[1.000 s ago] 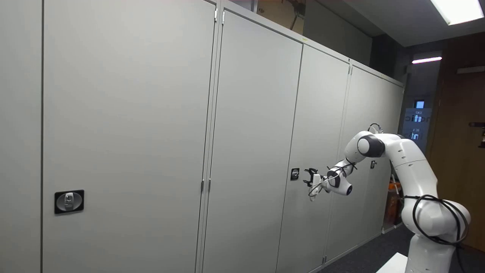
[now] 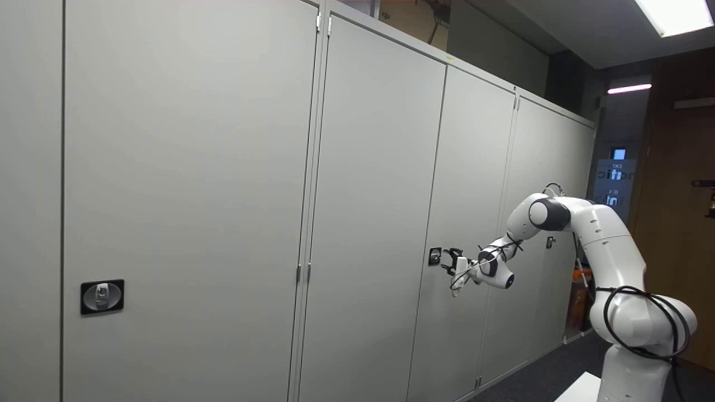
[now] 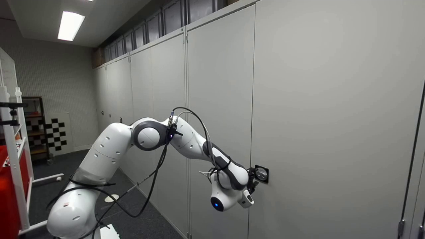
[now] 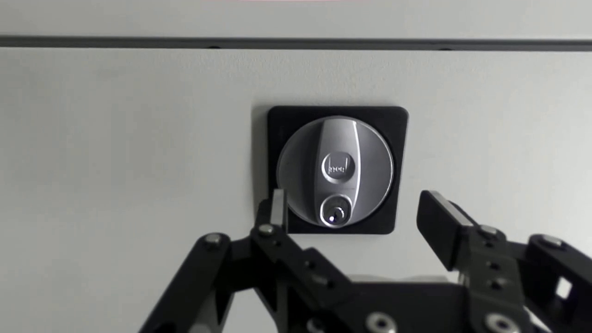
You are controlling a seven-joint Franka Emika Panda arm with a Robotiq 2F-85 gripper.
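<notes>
A round silver cabinet latch (image 4: 337, 166) with a raised grip bar and a keyhole sits in a black square plate (image 4: 388, 225) on the grey cabinet door (image 4: 138, 138). In the wrist view the bar runs up and down the picture. My gripper is open, its fingers spread to either side of the bar's lower end with nothing between them. The left fingertip overlaps the plate's lower left corner in the picture; the right one lies past the plate's right side. From the side, my gripper (image 2: 446, 261) appears just short of the latch (image 2: 435, 255); whether it touches cannot be told.
The cabinet doors are all closed, and a seam (image 4: 166, 42) runs beside the latch. Another latch (image 2: 101, 296) is on a door farther left. A white frame stand (image 3: 16, 159) is behind the arm. Cables hang along the arm.
My gripper has moved a little closer to the cabinet door and its latch. The door and latch look the same.
</notes>
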